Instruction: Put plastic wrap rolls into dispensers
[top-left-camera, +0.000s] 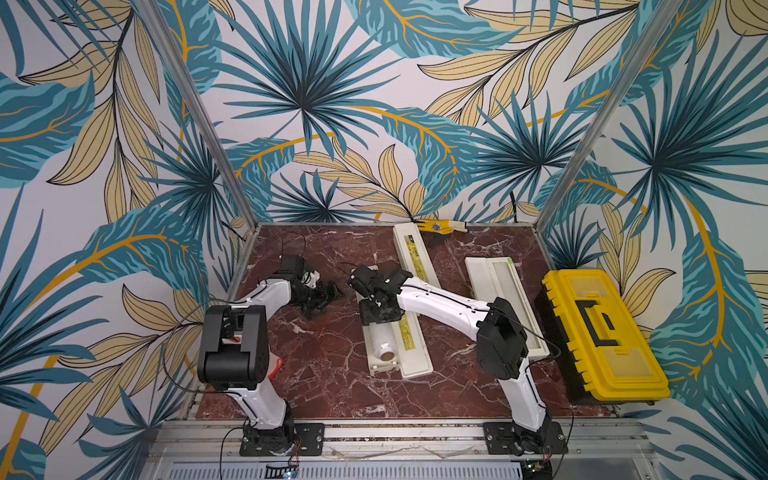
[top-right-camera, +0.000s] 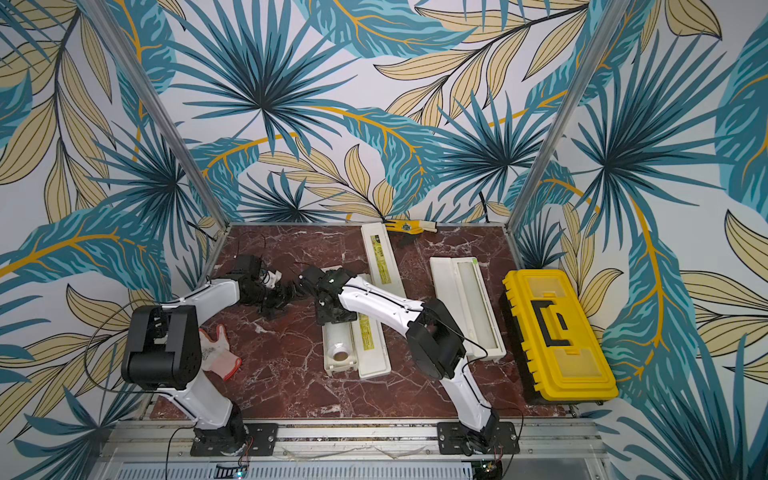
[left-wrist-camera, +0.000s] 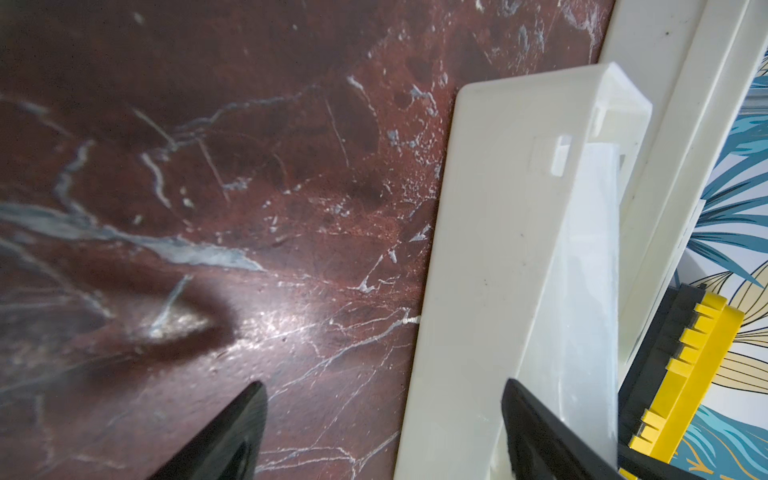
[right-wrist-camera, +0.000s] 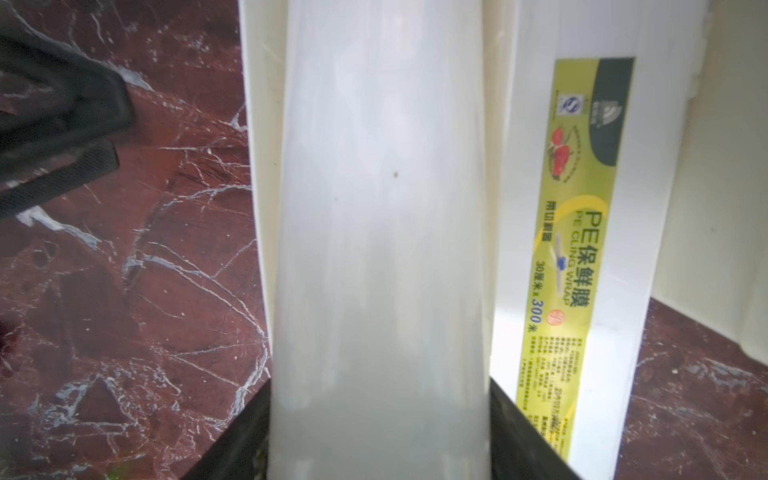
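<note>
A white plastic wrap roll lies in a cream dispenser in the middle of the table, beside a white lid with a yellow PE cling wrap label. My right gripper is over the roll, its two fingers at either side of it; whether they touch cannot be told. My left gripper stands part open at the dispenser's left, with nothing between its fingers; the dispenser wall shows beside its right finger.
A second open dispenser lies to the right, beside a yellow toolbox. Another labelled white piece lies behind the middle one. A red-edged glove is at left, yellow tools at the back.
</note>
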